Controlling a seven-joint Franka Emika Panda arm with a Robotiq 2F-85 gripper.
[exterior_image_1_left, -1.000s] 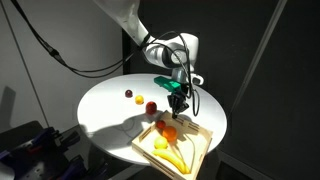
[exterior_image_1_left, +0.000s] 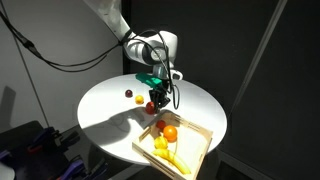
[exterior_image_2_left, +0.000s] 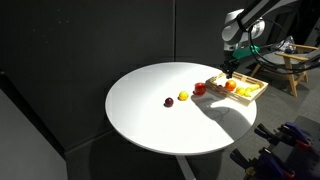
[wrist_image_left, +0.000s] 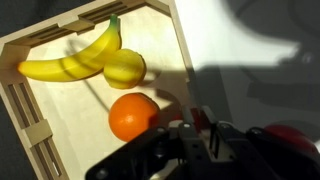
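My gripper (exterior_image_1_left: 157, 96) hangs above the white round table, close to the far left corner of the wooden tray (exterior_image_1_left: 205, 142). A red round fruit (exterior_image_1_left: 151, 107) stands on the table just below it, outside the tray; in the wrist view part of this red fruit (wrist_image_left: 292, 135) shows at the lower right. Inside the tray lie an orange (wrist_image_left: 133, 117), a lemon (wrist_image_left: 124, 69) and a banana (wrist_image_left: 75, 62). A smaller red item (exterior_image_1_left: 161, 125) is beside the orange. The dark fingers blur together in the wrist view, so their opening is unclear.
A yellow fruit (exterior_image_2_left: 183, 96) and a dark red fruit (exterior_image_2_left: 169, 102) sit on the table (exterior_image_2_left: 130, 120), away from the tray. The tabletop around them is bare. Raised tray walls border the fruit. Cables loop along the arm.
The arm has swung left in exterior view 1, from over the tray's far edge to near the red round fruit on the table. The fruits and tray look unmoved.
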